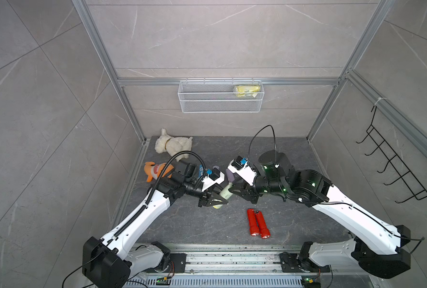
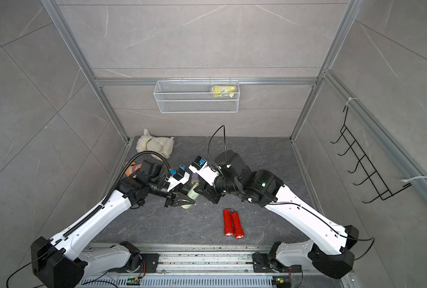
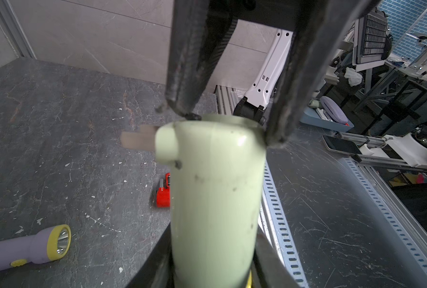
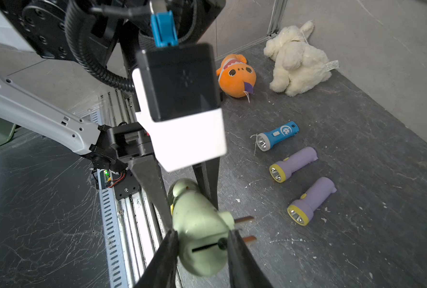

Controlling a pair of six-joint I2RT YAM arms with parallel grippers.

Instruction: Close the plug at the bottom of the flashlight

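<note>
A pale green flashlight (image 3: 213, 201) is held in the air between my two grippers, with two copper-coloured prongs (image 4: 247, 238) jutting from its side near the bottom end. My left gripper (image 1: 218, 200) is shut on its body. My right gripper has its fingers at the prong end, on either side of it, part open; in the left wrist view their dark tips (image 3: 284, 120) are at or just above the rim, and whether they touch is unclear.
Two red flashlights (image 1: 258, 223) lie at the front of the floor. Two purple flashlights (image 4: 311, 201), a blue one (image 4: 280, 134), an orange plush (image 4: 237, 79) and a white plush (image 4: 297, 62) lie behind. A wire basket (image 1: 220, 102) hangs on the back wall.
</note>
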